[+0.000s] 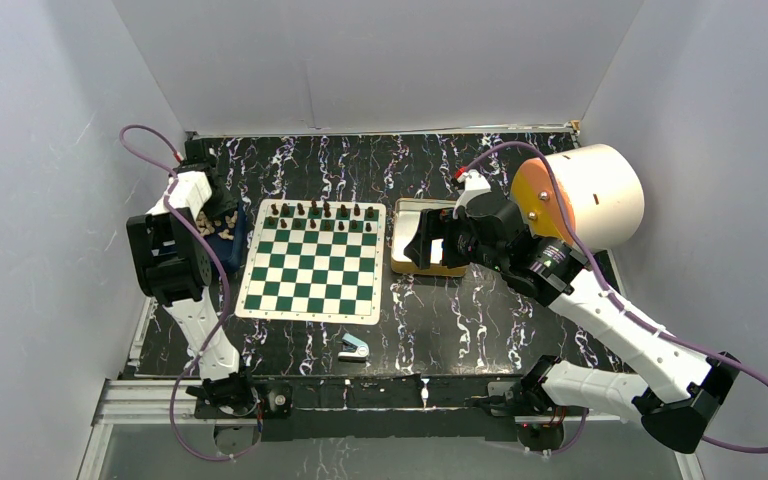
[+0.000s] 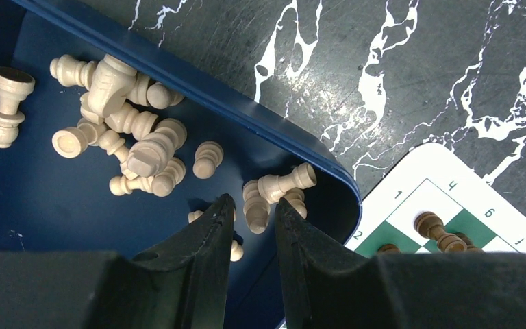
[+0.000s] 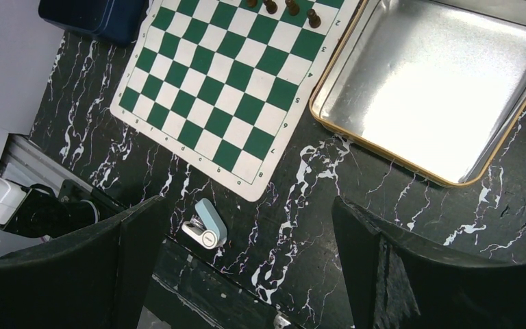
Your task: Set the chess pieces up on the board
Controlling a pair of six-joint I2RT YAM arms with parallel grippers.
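On the green-and-white board [image 1: 310, 275], dark brown pieces [image 1: 327, 210] stand in two rows along the far side; its other squares are bare. Light wooden pieces [image 2: 156, 149] lie jumbled in the blue bin [image 2: 246, 113] left of the board. Over that bin, my left gripper is part open. A light pawn-like piece [image 2: 256, 214] shows between its fingertips, with gaps on both sides; another piece [image 2: 287, 181] lies against it. Part of the bin is hidden behind the fingers. My right gripper is wide open and empty, right of the board.
An empty metal tray [image 3: 438, 82] with a gold rim stands right of the board. A small blue-and-white stapler-like object [image 1: 353, 348] lies in front of the board. Bare dark marbled table [image 1: 440, 320] extends to the front right.
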